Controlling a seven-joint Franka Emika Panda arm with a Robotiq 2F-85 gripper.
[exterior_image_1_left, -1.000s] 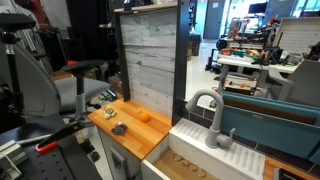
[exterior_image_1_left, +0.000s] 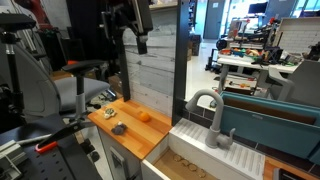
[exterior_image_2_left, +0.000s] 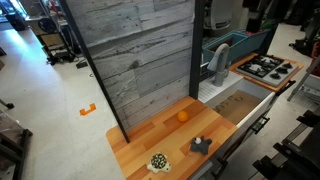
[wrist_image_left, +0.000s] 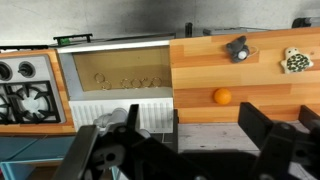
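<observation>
High over the counter, my gripper stands open in the wrist view, its dark fingers (wrist_image_left: 130, 122) wide apart and nothing visible between them. In exterior view 1 the dark arm and gripper (exterior_image_1_left: 142, 42) hang at the top, well above the wooden counter (exterior_image_1_left: 152, 128). An orange round item (wrist_image_left: 222, 96) lies on the wood. A small dark grey figure (wrist_image_left: 238, 49) rests near the front edge, with a pale spotted item (wrist_image_left: 295, 61) close to the counter's end.
A shallow, tan-bottomed compartment (wrist_image_left: 130, 70) lies beside the wood counter. The grey faucet (exterior_image_1_left: 214, 115) rises behind it, and a stove (exterior_image_2_left: 266, 68) stands past it. A tall wood-plank panel (exterior_image_2_left: 150, 50) backs the counter. Bare wood surrounds the items.
The dark arm and gripper have come into exterior view 1 at the top left, where about a second ago they were absent. The counter items have not moved.
</observation>
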